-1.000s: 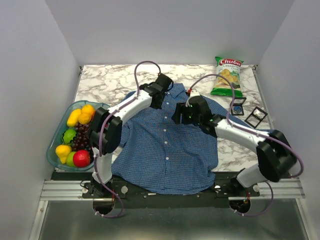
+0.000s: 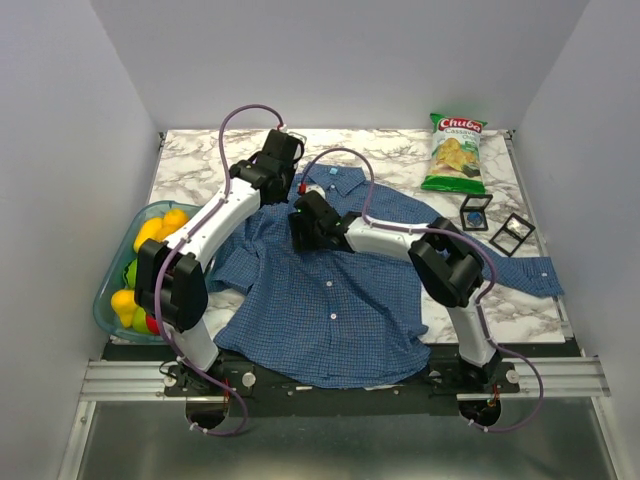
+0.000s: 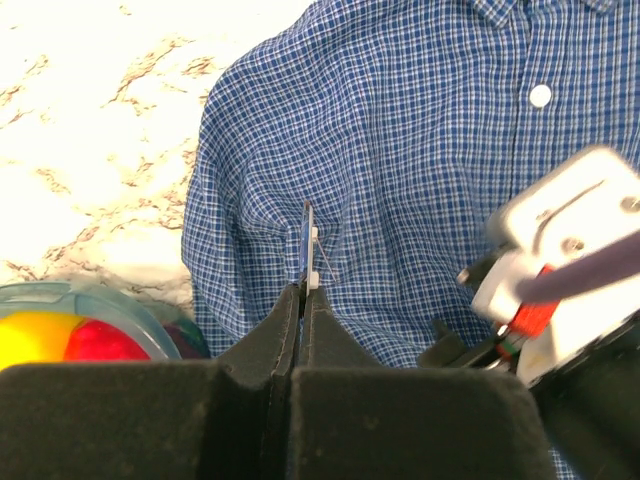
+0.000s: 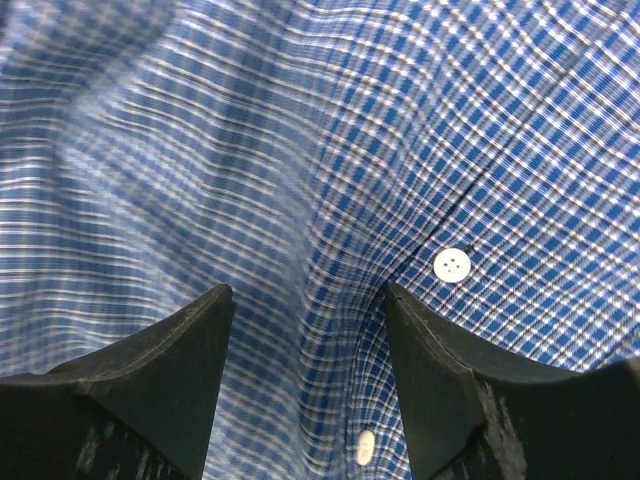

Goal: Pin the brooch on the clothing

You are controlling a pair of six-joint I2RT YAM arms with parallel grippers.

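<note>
The blue checked shirt (image 2: 300, 345) lies spread on the marble table, its sleeve to the right. In the left wrist view a thin flat brooch (image 3: 307, 245), seen nearly edge-on, stands out from the tips of my left gripper, which is shut on it. A fine pin (image 3: 327, 260) angles off its right side. The brooch is over the shirt's left part. My right gripper is open above the shirt near the button line, a raised fold of cloth (image 4: 325, 330) running between its fingers; the fingers do not grip it.
A basket (image 2: 101, 300) of fruit is at the left, close to the left arm. At the right lie a chips bag (image 2: 457, 158) and two small dark cases (image 2: 475, 212). Both grippers are close together over the upper shirt.
Both arms have moved left in the top view, the right one farther, from right of the buttons to their left. The shirt's left side now looks more bunched.
</note>
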